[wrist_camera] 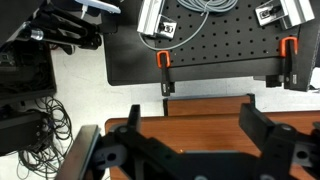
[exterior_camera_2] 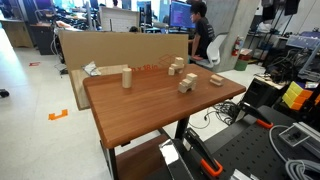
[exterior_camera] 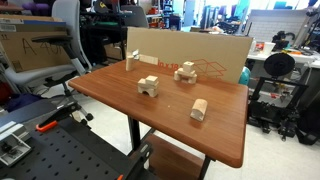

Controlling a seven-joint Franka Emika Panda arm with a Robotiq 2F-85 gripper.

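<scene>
My gripper stands open in the wrist view, its dark fingers far apart at the bottom with nothing between them. Beneath it are the wooden table's bare edge and part of the black bench. On the table (exterior_camera: 115, 93), a pale wooden cylinder (exterior_camera: 198, 109) stands toward the far left. A small stack of wooden blocks (exterior_camera: 148, 86) sits near the middle, and another block stack (exterior_camera: 186, 72) is farther back. A small wooden piece (exterior_camera: 129, 65) lies at the far left. The second exterior view also shows the cylinder (exterior_camera_2: 127, 77) and the nearer stack (exterior_camera_2: 187, 85).
A cardboard panel (exterior_camera: 190, 48) stands along the table's far side. The black perforated bench (wrist_camera: 235, 40) carries orange-handled clamps (wrist_camera: 164, 72) and a coiled cable (wrist_camera: 205, 5). A gap of floor separates bench and table. Much of the tabletop is bare.
</scene>
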